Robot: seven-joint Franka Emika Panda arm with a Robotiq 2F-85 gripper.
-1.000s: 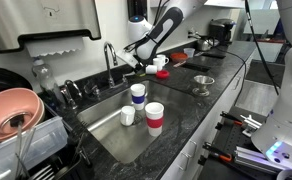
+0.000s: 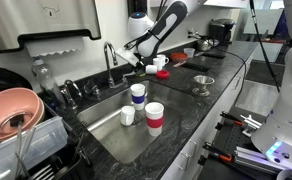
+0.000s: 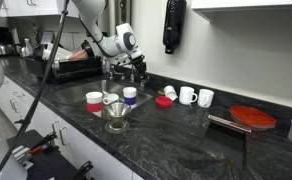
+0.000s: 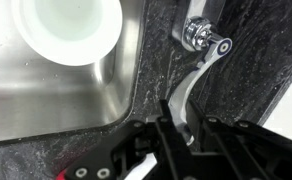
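Note:
In the wrist view my gripper is shut around the free end of a curved chrome lever [image 4: 199, 72], which runs down from a chrome fitting [image 4: 197, 35] on the dark counter. The fingers hide the lever's tip. At left lies the steel sink [image 4: 56, 107], with a white round vessel [image 4: 78, 22] in it. From outside, the arm [image 3: 124, 42] reaches in at the counter's back, its black gripper small and low there. A tall faucet [image 2: 108, 56] rises behind the sink.
A white mug [image 2: 127, 116] and a purple-banded cup [image 2: 138, 95] stand at the sink, with a red-banded cup [image 2: 155, 118] near its front. Also on the counter are a clear bowl [image 3: 116, 119], a red dish [image 3: 164, 101] and white mugs [image 3: 187, 95]. The front-right counter is mostly bare.

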